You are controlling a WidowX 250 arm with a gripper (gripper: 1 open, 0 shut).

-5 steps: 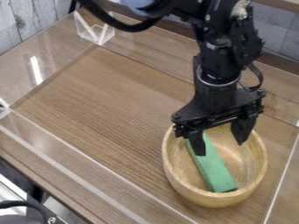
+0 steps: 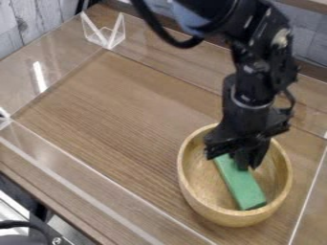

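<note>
My gripper (image 2: 240,144) reaches down from the top right into a round wooden bowl (image 2: 197,191) at the lower right, its black fingers low over the upper end of a green bar (image 2: 240,185) that lies in the bowl. The fingers look drawn together; whether anything is between them is hidden by the gripper itself.
The wooden table (image 2: 96,129) is clear at the left and middle. A white wire-like holder (image 2: 105,29) stands at the back left. The table's left edge borders a dark gap.
The gripper's fingers have drawn inward from a wider spread over the bowl, now sitting over the green bar's upper end.
</note>
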